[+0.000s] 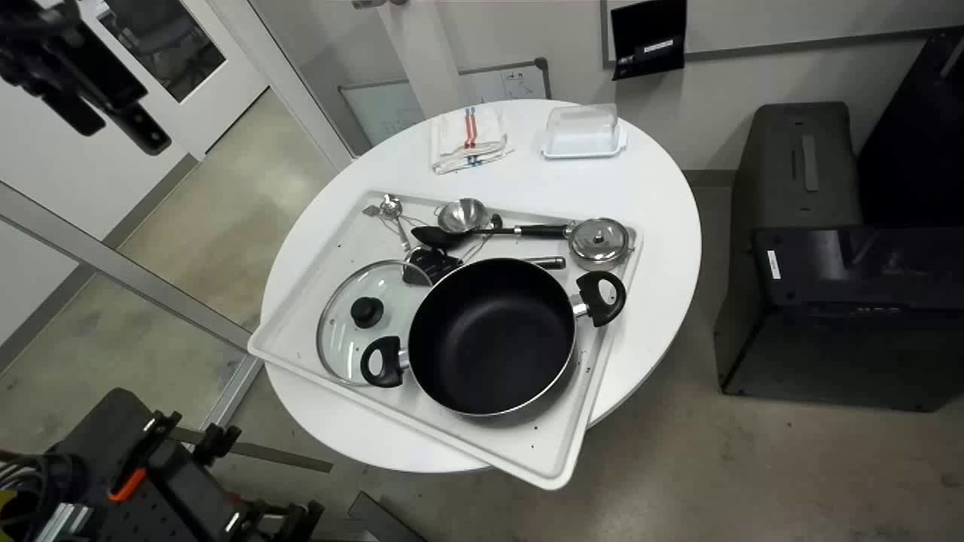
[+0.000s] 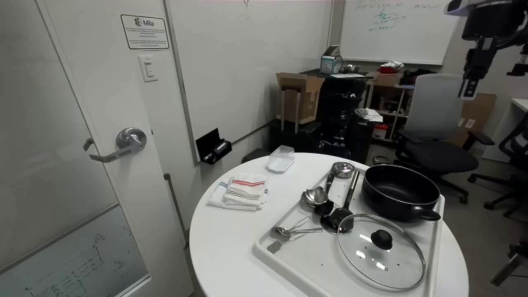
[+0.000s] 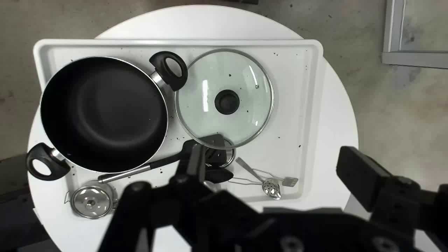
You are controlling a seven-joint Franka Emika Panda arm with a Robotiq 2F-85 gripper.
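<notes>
High above the table my gripper is open, its two fingers wide apart and nothing between them. In exterior view 1 the gripper (image 1: 117, 131) hangs at the upper left, well clear of the tray (image 1: 289, 348). A large black pot (image 1: 492, 334) with two handles stands empty on that tray. Beside it lies a glass lid (image 3: 226, 75) with a black knob (image 3: 227, 102), its rim partly over a black slotted spatula (image 3: 216, 155). A small steel pot (image 3: 91, 202) with its lid on sits near the tray's corner.
Several steel and black utensils, among them a slotted spoon (image 3: 271, 188), share the tray. Folded towels (image 1: 470, 135) and a clear plastic container (image 1: 583, 131) rest on the white table (image 1: 651, 199) beyond the tray. One strip of tray beside the glass lid is bare.
</notes>
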